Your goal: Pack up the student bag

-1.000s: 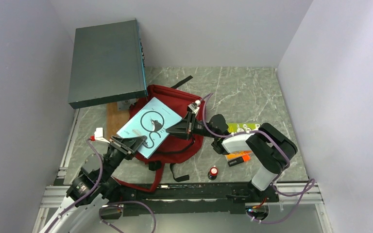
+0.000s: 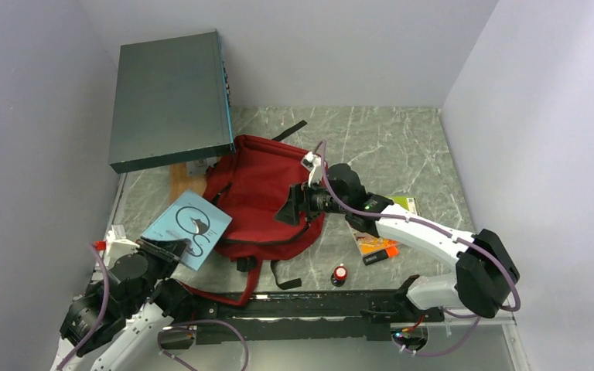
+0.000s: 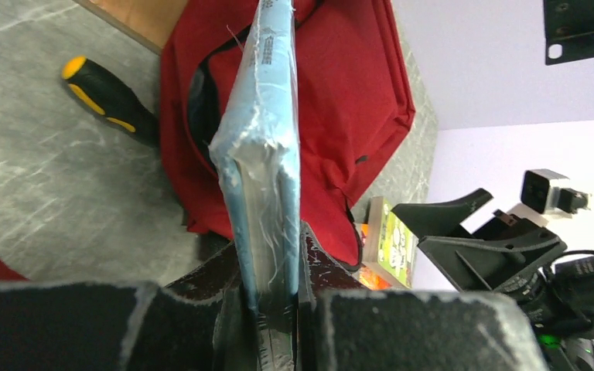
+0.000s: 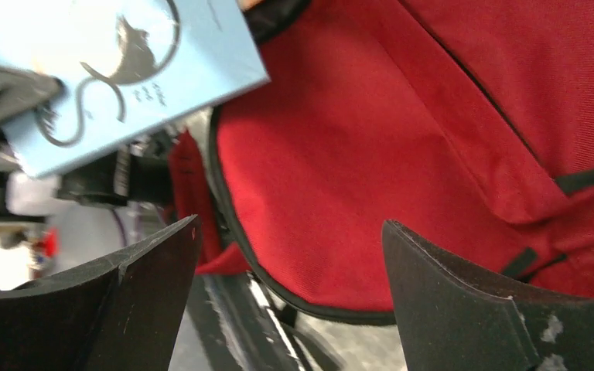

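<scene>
A light blue book [image 2: 187,226] with a black line drawing hangs at lower left in the top view, my left gripper [image 2: 166,249] shut on its edge; the left wrist view shows its wrapped spine [image 3: 259,154] upright between the fingers. The red bag [image 2: 267,193] lies open in the centre, filling much of the right wrist view [image 4: 325,178]. My right gripper [image 2: 292,202] stands open above it, nothing between its fingers. A black-yellow screwdriver [image 3: 108,100] lies beside the bag in the left wrist view.
A large dark box [image 2: 166,100] overhangs a wooden board [image 2: 184,182] at back left. Colourful items [image 2: 367,243], a marker [image 2: 375,256] and a red-topped jar [image 2: 339,273] lie front right. The back-right floor is clear.
My left gripper has carried the book down and left, off the bag's middle and away from the right gripper. The right arm has shifted and raised slightly.
</scene>
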